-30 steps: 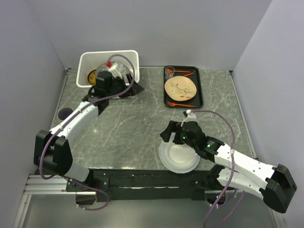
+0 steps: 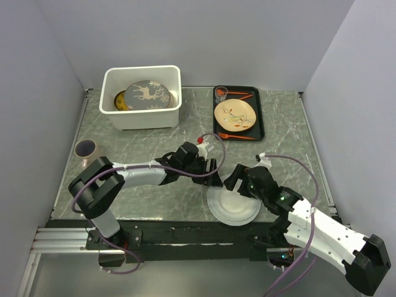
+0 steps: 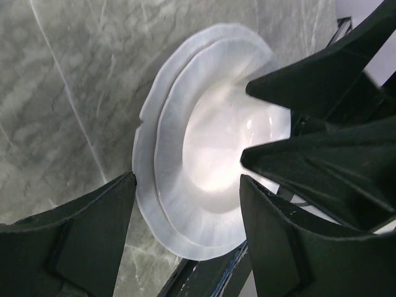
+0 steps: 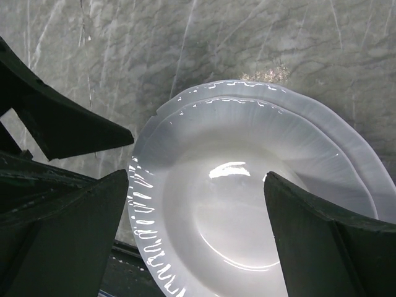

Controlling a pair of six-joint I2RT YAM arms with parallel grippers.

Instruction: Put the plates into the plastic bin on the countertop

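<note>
A stack of white plates lies at the counter's front edge. My left gripper is at its left rim, fingers parted, with the rim between and beyond the fingertips in the left wrist view. My right gripper stands open over the stack's right part, opposite the left one. The white plastic bin at the back left holds a grey deer-patterned plate and a yellow piece.
A black tray at the back right carries a beige plate, orange cutlery and a glass. A mug stands at the left. The middle-left counter is clear.
My left gripper has moved from over the bin down and right to the white plates. My right gripper has shifted slightly right.
</note>
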